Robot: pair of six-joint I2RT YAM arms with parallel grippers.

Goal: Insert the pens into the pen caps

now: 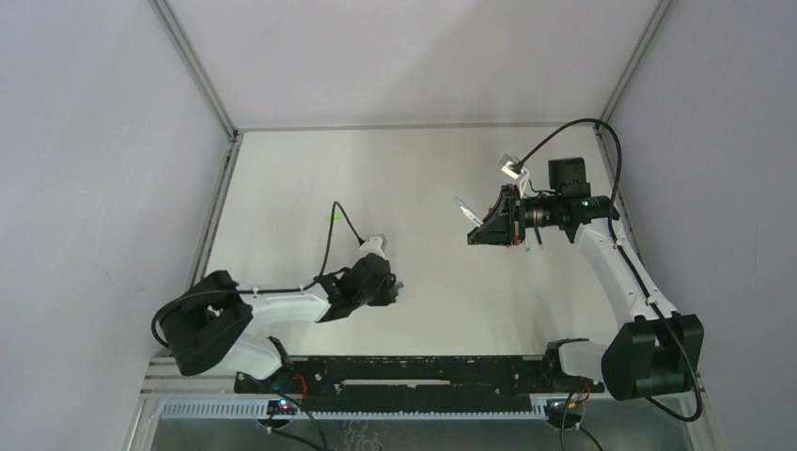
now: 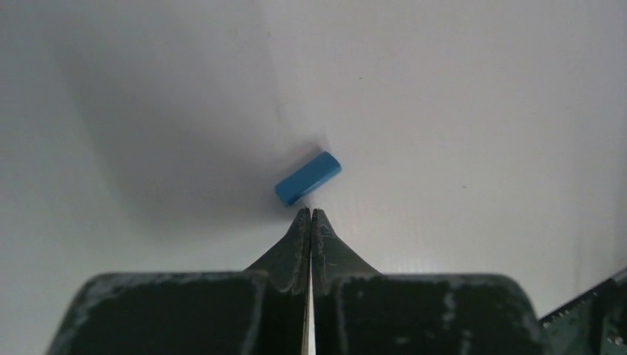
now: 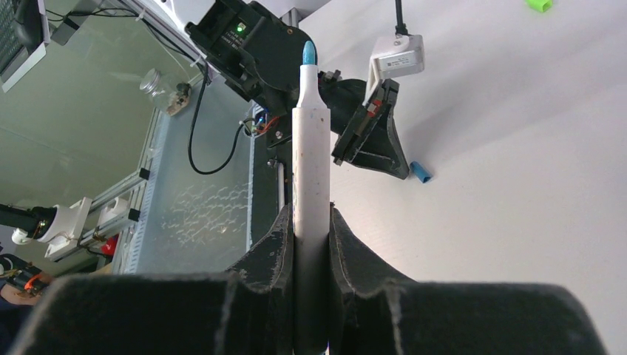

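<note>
A small blue pen cap [image 2: 307, 177] lies on the white table, just beyond the tips of my left gripper, which is shut with nothing visible between its fingers; in the top view that cap [image 1: 399, 286] is mostly hidden by the gripper. My right gripper is shut on a white pen [image 3: 310, 148] with a light blue tip pointing away from it; in the top view the pen [image 1: 470, 212] is held tilted above the right side of the table.
A green cap [image 3: 539, 4] lies farther back on the table [image 1: 432, 169]. Other pens or small pieces lie partly hidden under the right arm. The middle and back of the table are mostly clear.
</note>
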